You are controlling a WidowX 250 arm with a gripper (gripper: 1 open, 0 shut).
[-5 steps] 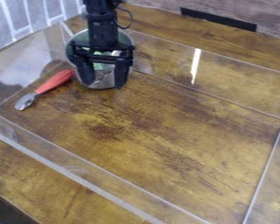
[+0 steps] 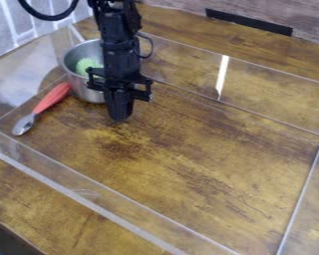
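Observation:
My black gripper (image 2: 120, 107) points down at the wooden surface just in front of a steel bowl (image 2: 83, 52), low over the wood; its fingertips look shut, with nothing visible between them. The bowl holds something green (image 2: 88, 66) and is partly hidden behind my arm. A spoon with a red handle (image 2: 51, 99) and a silver head (image 2: 24, 125) lies left of the gripper, apart from it.
Clear low panels (image 2: 303, 189) border the wooden work area (image 2: 202, 169). The middle and right of the surface are free. A white brick wall stands at the back left.
My gripper has moved down toward the front, from over the bowl to in front of it. The bowl appears slightly shifted left; the spoon has shifted slightly left and toward the front with it.

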